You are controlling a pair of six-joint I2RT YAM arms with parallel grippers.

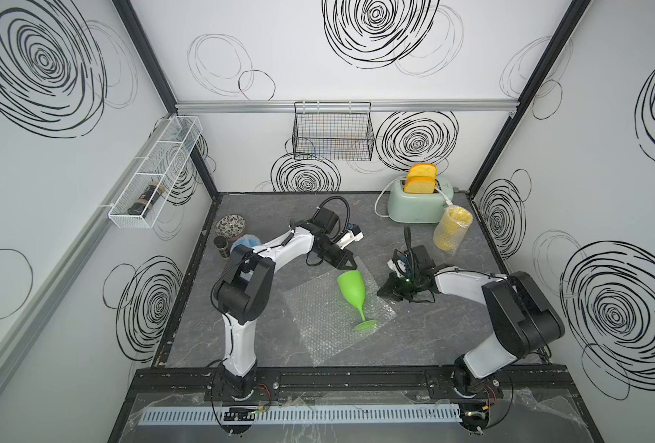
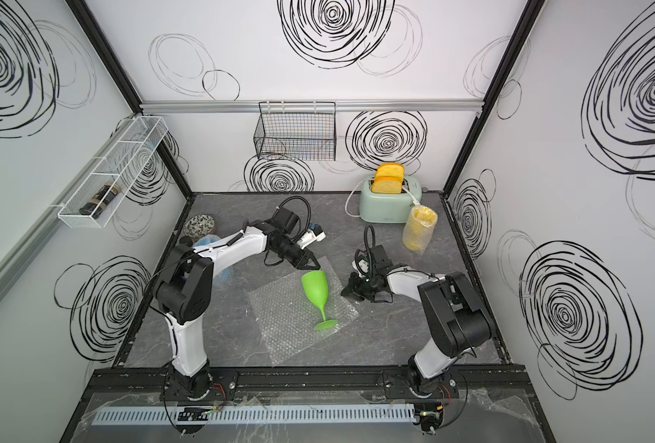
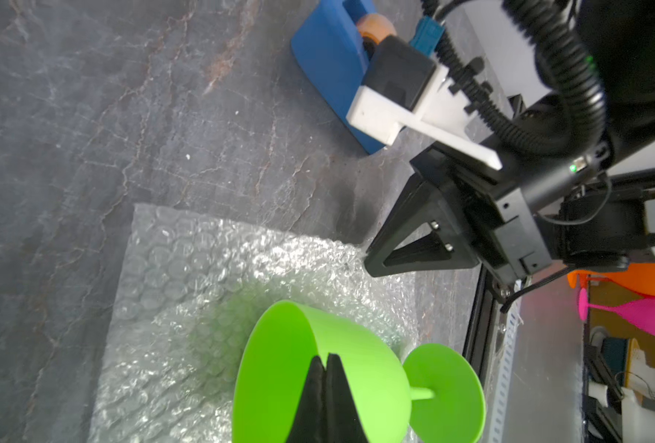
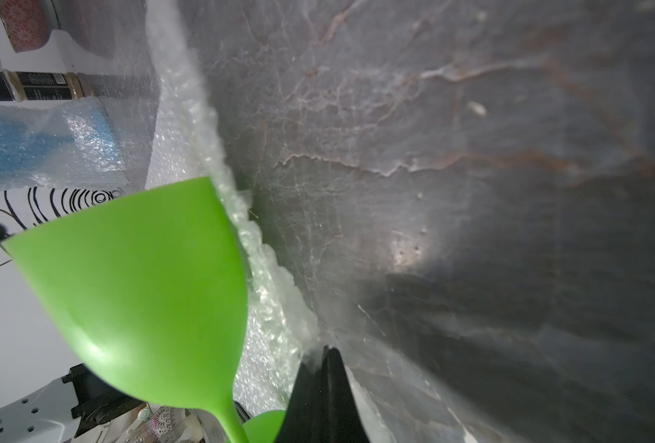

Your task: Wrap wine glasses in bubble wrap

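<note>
A green wine glass (image 1: 352, 289) lies on its side on a clear bubble wrap sheet (image 1: 310, 313), bowl toward the back, foot toward the front. My left gripper is shut at the glass's rim. Its fingertips overlap the rim line in the left wrist view; whether the rim is pinched there, I cannot tell. To the right of the glass, my right gripper is shut at the sheet's right edge. The wrap's edge runs up to those fingertips and shows again beyond them, but a fold between them is not clear.
At the back right stand a green toaster (image 1: 416, 204) and a yellow wrapped glass (image 1: 452, 227). A blue wrapped item (image 4: 47, 144), a dark jar (image 1: 221, 246) and a speckled bowl (image 1: 230, 225) sit at the left. Table in front of the sheet is bare.
</note>
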